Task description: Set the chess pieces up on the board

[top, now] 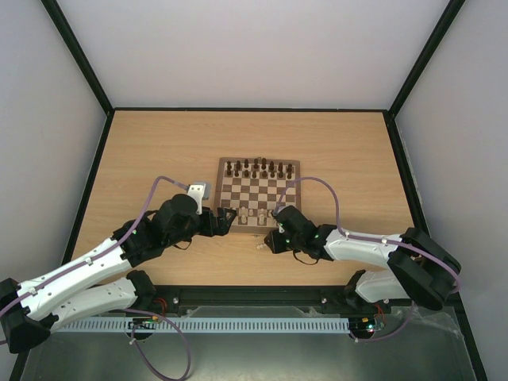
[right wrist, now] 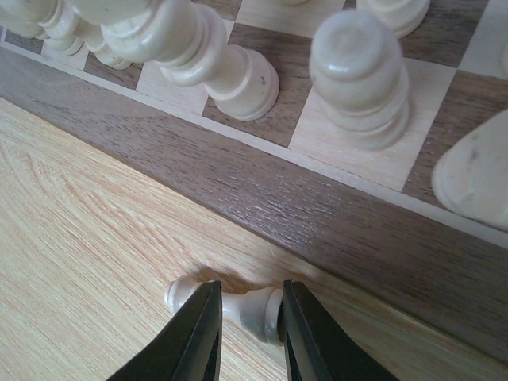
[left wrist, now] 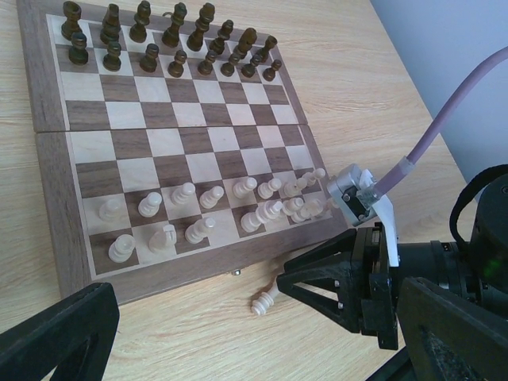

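Note:
The chessboard [top: 259, 194] carries dark pieces [left wrist: 172, 28] in two rows on its far side. White pieces [left wrist: 198, 229] stand on the near side; those toward the right end are bunched together in the left wrist view. One white chess piece [right wrist: 260, 311] lies on its side on the table, just off the board's near edge. My right gripper is down at it, its fingers [right wrist: 208, 317] closed with the base end between them. My left gripper [top: 232, 218] is open and empty above the board's near left corner.
In the left wrist view, the board's wooden border [left wrist: 198, 268] runs close beside the right gripper. White pieces [right wrist: 361, 71] stand near that edge. Bare table [top: 151, 159] lies left of, right of and behind the board.

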